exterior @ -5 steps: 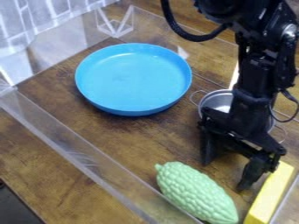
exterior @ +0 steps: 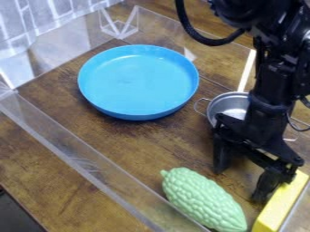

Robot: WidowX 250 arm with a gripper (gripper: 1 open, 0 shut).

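My black gripper [exterior: 242, 168] is low at the right, over the wooden floor of the clear-walled box, its fingers spread, with one near the yellow block [exterior: 277, 210] at the lower right corner. Whether anything is between the fingertips is hard to tell in the dark shapes. A steel pot [exterior: 223, 108] is partly hidden behind the arm. A green bitter-melon-like object [exterior: 202, 198] lies just left and below of the gripper.
A blue plate [exterior: 138, 80] sits at the upper left. The wooden floor [exterior: 97, 136] is clear in the middle left. Transparent walls run along the left side and top.
The gripper has shifted slightly to the right, toward the yellow block, since a second ago. The other objects look still.
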